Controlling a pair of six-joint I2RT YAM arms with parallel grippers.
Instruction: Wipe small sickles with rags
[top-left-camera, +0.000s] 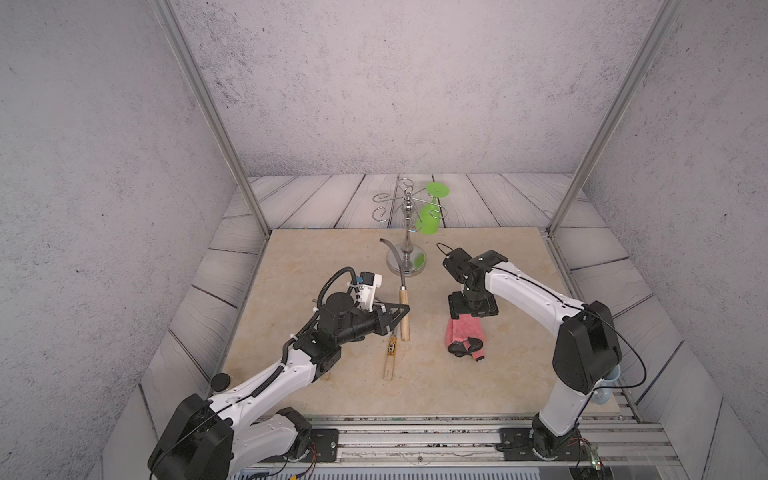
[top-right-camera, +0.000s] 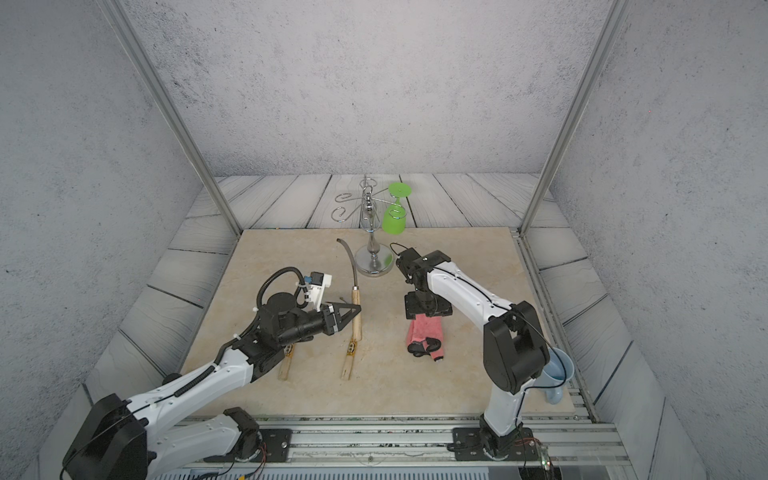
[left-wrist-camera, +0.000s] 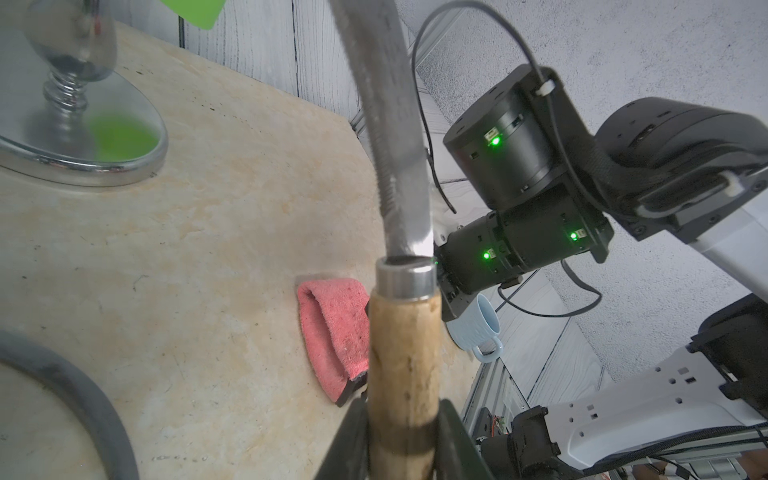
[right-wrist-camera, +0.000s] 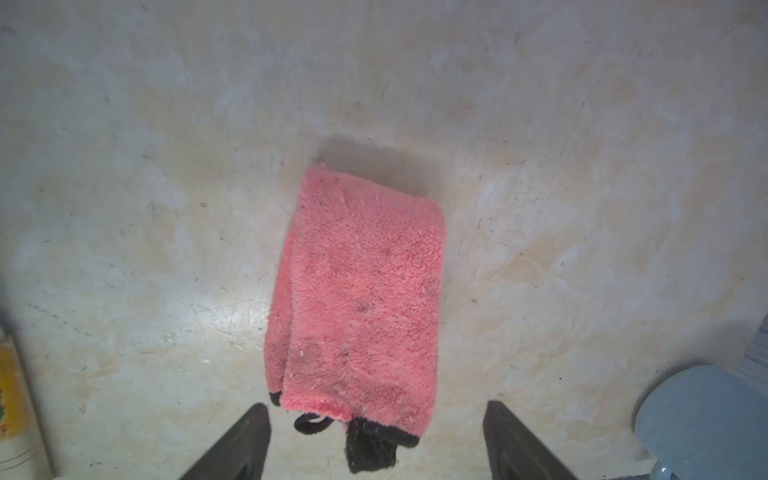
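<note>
A sickle with a wooden handle (left-wrist-camera: 404, 360) and curved steel blade (left-wrist-camera: 384, 128) fills the middle of the left wrist view. My left gripper (top-left-camera: 393, 316) is around that handle; the blur at its fingertips hides how tightly. Other wooden-handled tools (top-right-camera: 349, 360) lie on the tabletop. The pink folded rag (right-wrist-camera: 360, 296) with dark trim lies flat on the table. My right gripper hangs open above it, fingers either side of its lower end.
A chrome stand (top-left-camera: 406, 256) with one green glass (top-left-camera: 429, 216) stands at the back centre. A blue mug (top-right-camera: 556, 372) sits at the right front edge. The table (top-left-camera: 288, 264) is clear at back left.
</note>
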